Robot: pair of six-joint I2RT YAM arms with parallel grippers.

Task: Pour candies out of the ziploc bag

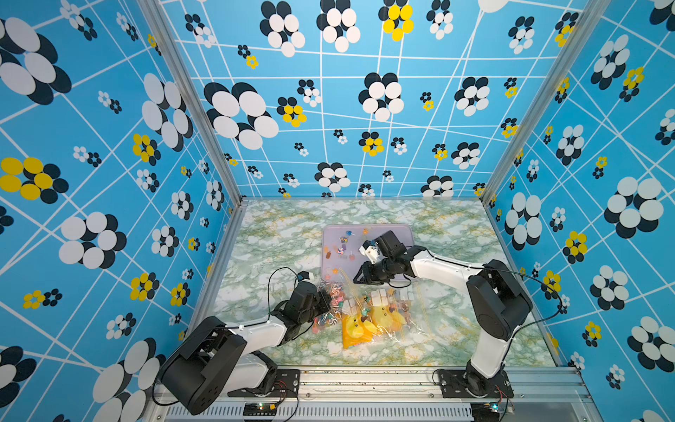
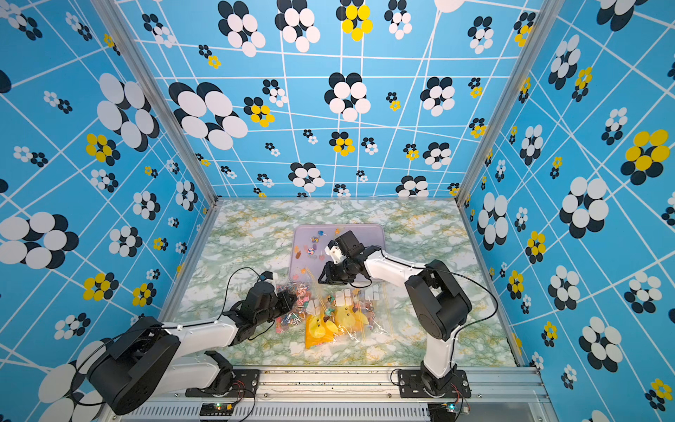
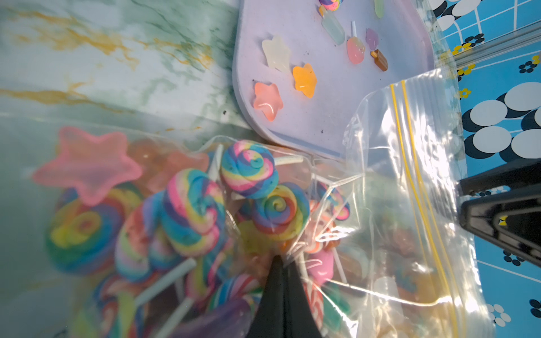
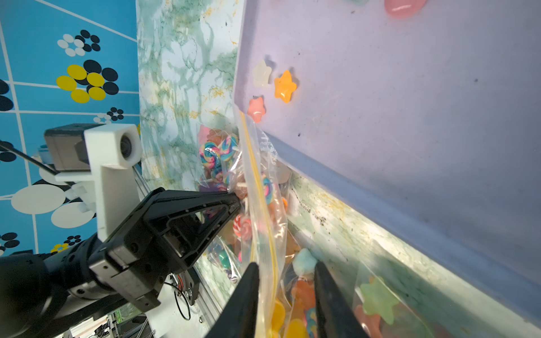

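A clear ziploc bag (image 3: pixel 394 225) of lollipops and star candies has its yellow zipper strip raised beside the lilac tray (image 3: pixel 298 129); more bagged candies (image 2: pixel 337 316) lie to the right on the table. My left gripper is shut at the bag, among the plastic folds; whether it pinches any plastic is unclear. My right gripper stands part open above the bag, the zipper strip (image 4: pixel 259 186) running to near one fingertip, nothing clearly gripped.
A few loose candies, such as an orange star (image 4: pixel 285 87), lie on the tray. The marble table (image 1: pixel 267 232) is otherwise clear at the back and sides.
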